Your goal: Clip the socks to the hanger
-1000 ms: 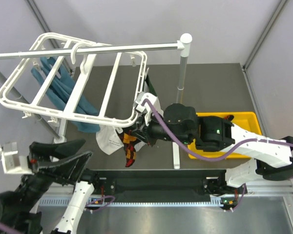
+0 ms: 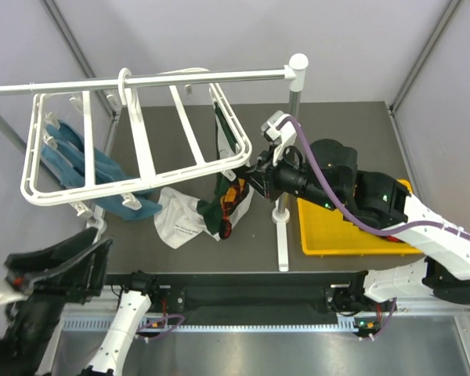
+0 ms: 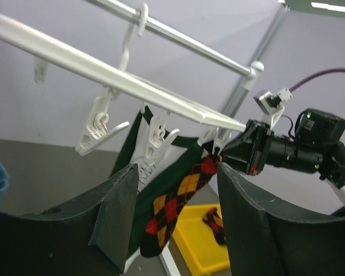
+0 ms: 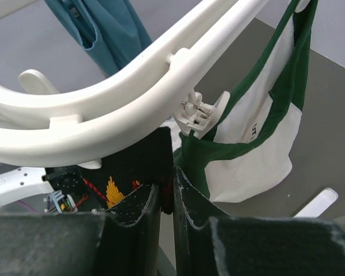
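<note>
The white hanger (image 2: 145, 168) hangs tilted from the rail, its clips pointing down. A black sock with red and orange checks (image 3: 178, 201) dangles below the hanger's right front corner. My right gripper is nearly closed there, pinching the sock's dark edge, beside a white clip (image 4: 200, 114). That sock's upper part is dark and partly hidden by the hanger bar. Blue cloth (image 2: 94, 168) hangs at the hanger's left, and a green-edged white cloth (image 4: 247, 155) at its right. My left gripper stands open and empty, below two clips, one of them a hanging clip (image 3: 158, 138).
A yellow bin (image 2: 321, 231) stands at the right with another checked sock (image 3: 214, 224) in it. The rail (image 2: 211, 77) and its upright post (image 2: 282, 235) stand close to my right arm. Free grey floor lies at the back.
The hanger has swung and shifted right. My right gripper has moved right and toward the back with the checked sock. The left gripper drew left.
</note>
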